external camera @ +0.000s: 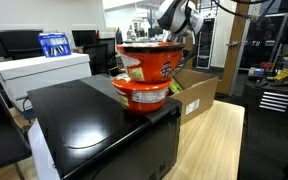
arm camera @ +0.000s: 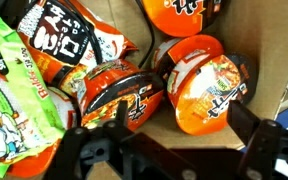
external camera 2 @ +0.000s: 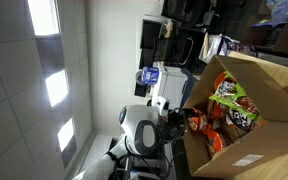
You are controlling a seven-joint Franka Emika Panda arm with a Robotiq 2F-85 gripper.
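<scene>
My gripper is open above the cardboard box (arm camera: 269,60), nothing between its fingers. In the wrist view, round red-orange noodle cups (arm camera: 206,95) lie beneath and between the fingers. Another orange cup (arm camera: 121,97) lies close by the left finger, partly hidden. To the left are an orange noodle packet (arm camera: 72,42) and a green snack packet (arm camera: 19,90). In exterior view 2, the gripper (external camera 2: 170,128) hangs over the box's near left side, its fingertips hard to make out. Two red bowls (external camera: 147,75) stand stacked on the black cabinet in exterior view 1.
The box's upright cardboard walls (external camera 2: 259,90) surround the packets and cups. A black cabinet top (external camera: 79,110) lies in front, with free room left of the bowls. Bare wooden tabletop (external camera: 212,140) shows beside the box.
</scene>
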